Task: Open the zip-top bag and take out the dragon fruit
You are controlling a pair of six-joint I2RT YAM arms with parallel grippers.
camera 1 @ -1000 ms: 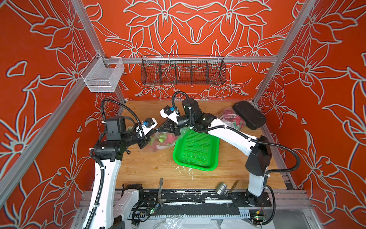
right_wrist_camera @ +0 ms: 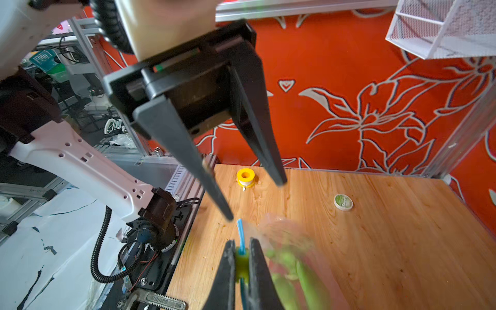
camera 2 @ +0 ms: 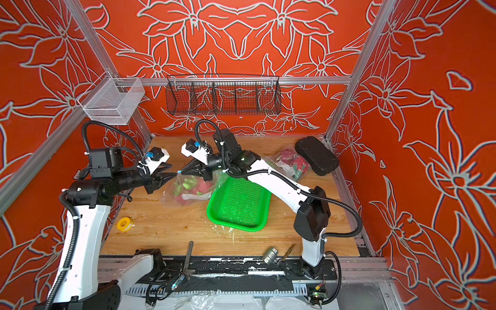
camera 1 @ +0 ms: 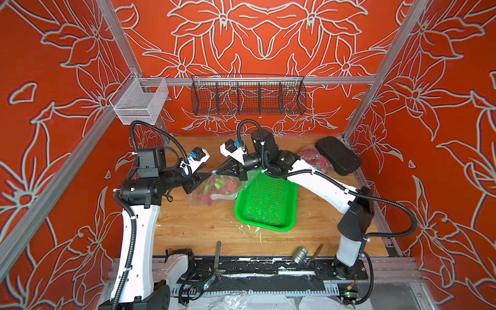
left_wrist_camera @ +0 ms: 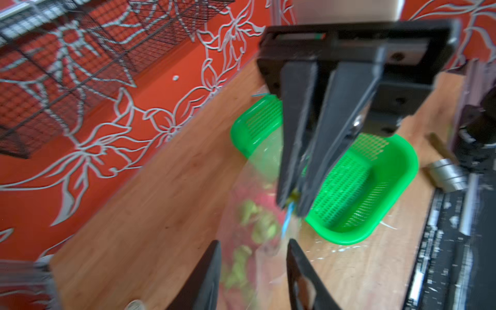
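Note:
The clear zip top bag hangs over the table, with the red and green dragon fruit visible inside. Its blue zip strip runs between the fingertips of my right gripper, which is shut on it at a small yellow-green piece. My left gripper faces that spot from the left, fingers spread, nothing between them. In the left wrist view, the bag's fruit lies beyond the left gripper's open fingers, and the right gripper's fingertips hold the blue strip. Whether the zip is parted cannot be seen.
An empty green basket stands right of the bag, beneath the right forearm. Another bagged fruit and a black case lie at the back right. Yellow tape sits front left. The front middle table is clear.
The left gripper, near the right fingertips a second ago, has drawn back a little to the left. The right gripper shifted slightly right.

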